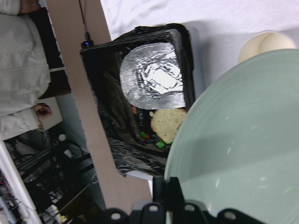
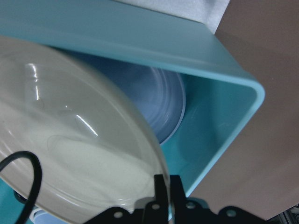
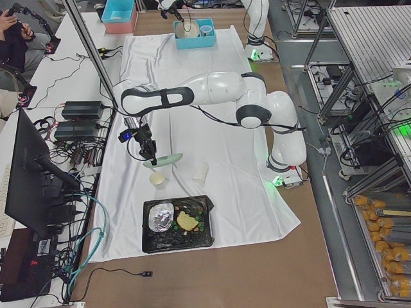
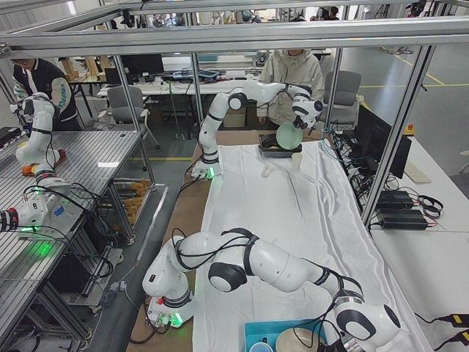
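My left gripper is shut on the rim of a pale green plate [image 1: 238,140], held raised beside a cream cup [image 1: 261,42] and above the white cloth. The black-lined tray [image 3: 154,237] holds a foil disc [image 1: 152,74] and a bread slice [image 1: 166,125] with small coloured bits. At the far end, my right gripper is shut on the rim of a cream bowl [image 2: 70,135] in a blue bin [image 2: 233,107], which also holds a blue container [image 2: 163,98].
A pale cylindrical item [image 3: 200,173] lies on the white cloth [image 3: 192,141]. The middle of the cloth is clear. Monitors and cables line one side, and people stand or sit near the table.
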